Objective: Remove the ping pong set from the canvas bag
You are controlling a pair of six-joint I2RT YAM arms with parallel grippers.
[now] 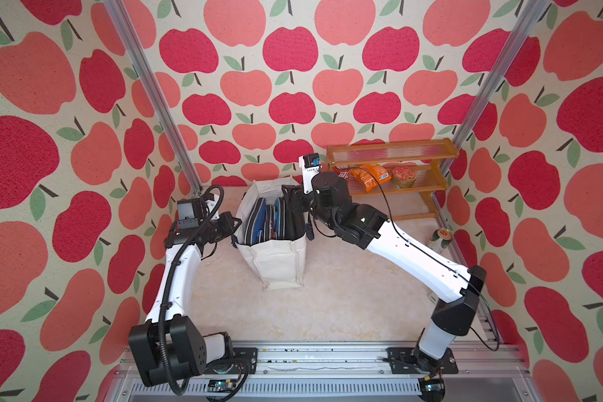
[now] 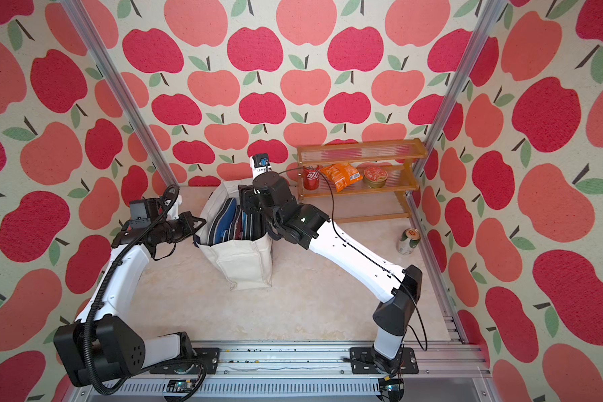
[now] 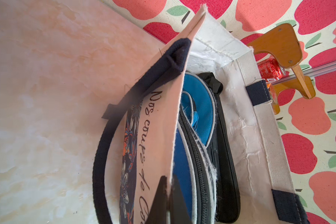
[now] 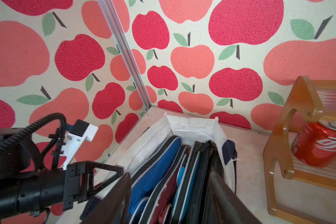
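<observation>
The white canvas bag (image 1: 272, 264) stands upright and open-topped, packed with several zipped cases, among them a blue case (image 4: 153, 169) and a flat black case (image 3: 223, 164). Its left rim runs between the fingertips of my left gripper, which is shut on that edge. Over the right side of the bag's mouth is my right gripper (image 1: 293, 194); in the right wrist view its fingers (image 4: 119, 194) are apart on either side of the case tops. They hold nothing that I can see. Which case is the ping pong set cannot be told.
To the right at the back stands a wooden shelf (image 2: 355, 192) with a red can (image 4: 319, 143), an orange packet (image 2: 340, 175) and a round tub (image 2: 375, 176). Another can (image 2: 408, 241) is near the right edge. The front of the table is clear but for a jar at the right, mostly hidden behind my right arm.
</observation>
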